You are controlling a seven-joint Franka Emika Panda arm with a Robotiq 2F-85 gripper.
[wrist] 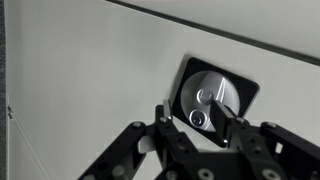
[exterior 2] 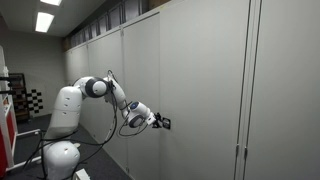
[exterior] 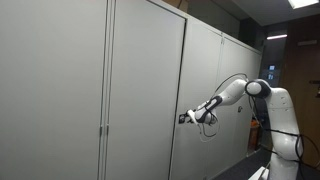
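A square black latch plate with a round silver recess [wrist: 205, 92] is set in a light grey cabinet door [wrist: 110, 70]. Inside the recess a keyhole-like ring and a small pull show. My gripper is right in front of the plate, its fingers apart with nothing seen held between them. The right finger overlaps the lower part of the recess; the left one lies just beside the plate's left edge. Whether either touches the plate I cannot tell. In exterior view 1 the gripper [exterior: 188, 118] reaches the door beside a dark seam; exterior view 2 shows the gripper [exterior 2: 157, 123] at the latch plate [exterior 2: 166, 124].
Tall grey cabinet doors [exterior: 60, 90] form a flat wall across the scene. A dark gap [exterior: 181, 65] runs between two doors close to the latch. Cables hang loosely along the arm [exterior 2: 95, 90]. Open floor lies behind the arm.
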